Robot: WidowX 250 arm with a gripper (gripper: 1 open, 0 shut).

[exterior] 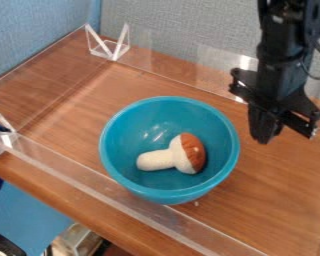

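A teal bowl [129, 147] sits on the wooden table, with a toy mushroom [190, 152] lying inside, white stem to the left and brown cap to the right. My black gripper [263, 130] is above the table to the right of the bowl, pointing down and shut, with nothing visible between its fingers.
The wooden table [76, 110] has clear barriers along its front and back. A clear plastic bracket [107, 45] stands at the back left. Bare wood lies left of the bowl and at the front right.
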